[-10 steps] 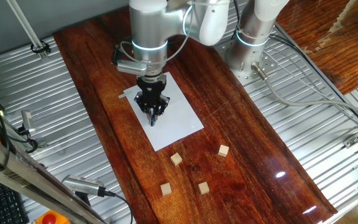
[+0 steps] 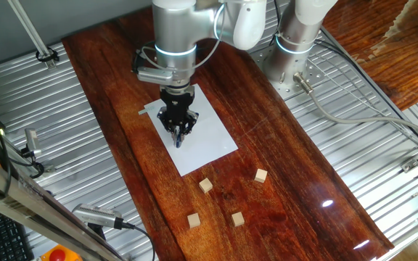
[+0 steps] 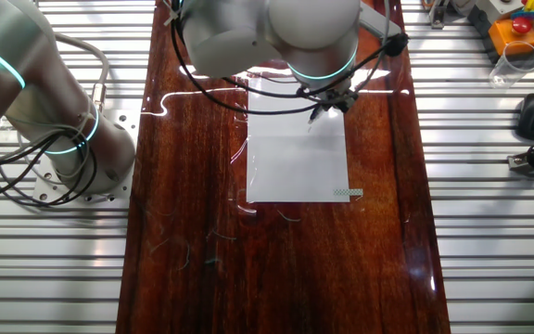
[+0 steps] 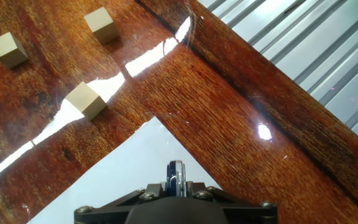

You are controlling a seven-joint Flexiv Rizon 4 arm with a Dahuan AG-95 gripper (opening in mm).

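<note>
A white sheet of paper (image 2: 205,134) lies flat on the dark wooden table. Over its left part is my gripper (image 2: 178,136), pointing down with its fingers together. In the wrist view, a slim dark-blue, silvery-edged pen-like object (image 4: 176,178) stands between the closed fingers. Its lower end is hard to make out, and I cannot tell whether it touches the paper. Exterior view 2 shows the gripper (image 3: 315,114) partly covered by the arm, above the sheet (image 3: 295,172).
Several small wooden cubes rest on the table beyond the paper, among them a near cube (image 2: 206,185) and a right-hand cube (image 2: 260,175). A short patterned strip (image 3: 348,192) lies at one paper corner. Bare wood surrounds the sheet.
</note>
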